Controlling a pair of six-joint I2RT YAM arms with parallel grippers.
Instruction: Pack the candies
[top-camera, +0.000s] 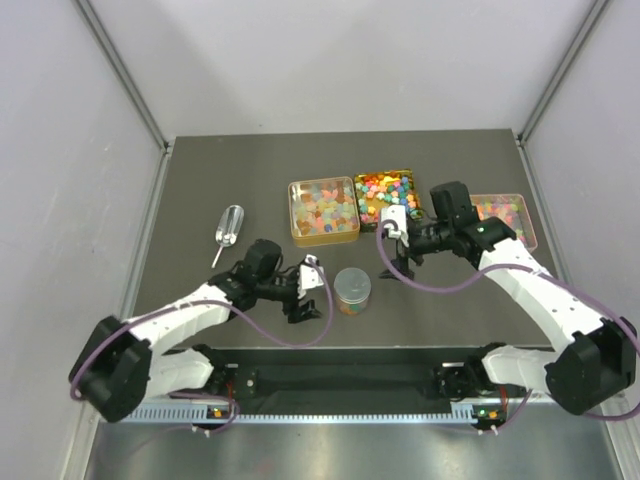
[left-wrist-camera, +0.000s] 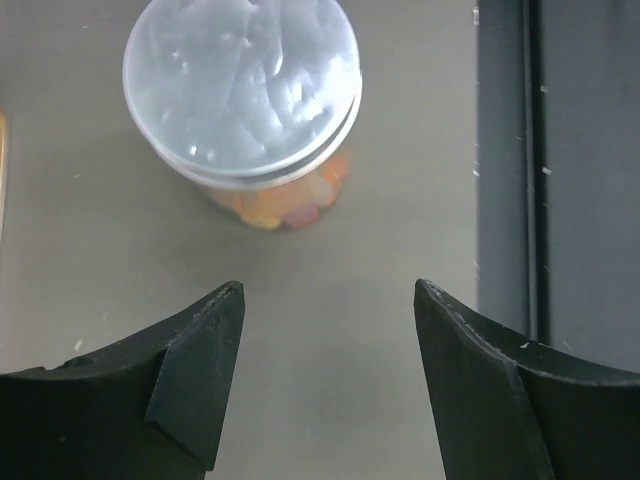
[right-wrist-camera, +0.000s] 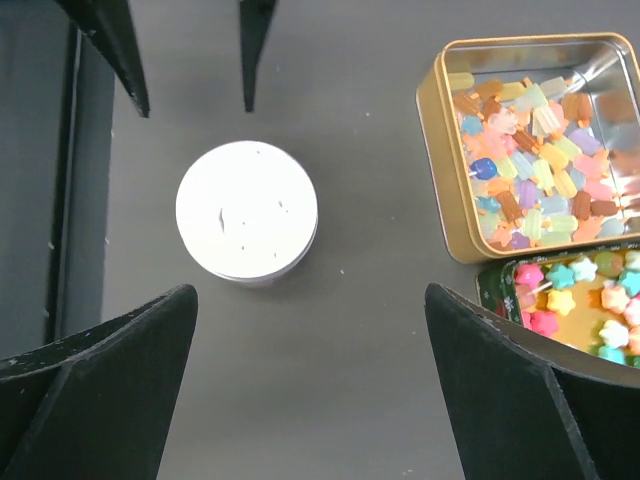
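A round tub (top-camera: 352, 290) of candies with a pale lid stands at the table's front middle. My left gripper (top-camera: 303, 308) is just left of it; in the left wrist view the tub (left-wrist-camera: 241, 87) is beyond the open fingers, nothing between them. My right gripper (top-camera: 399, 265) hangs open and empty above and right of the tub, seen from above as a white lid (right-wrist-camera: 246, 209) in the right wrist view. Candy fills a clear-looking box (top-camera: 323, 207), a gold box (top-camera: 383, 198) and a right-hand box (top-camera: 506, 215).
A metal scoop (top-camera: 229, 225) lies at the left. The table (top-camera: 220, 160) is clear around it and at the back. The dark front edge runs close by the tub.
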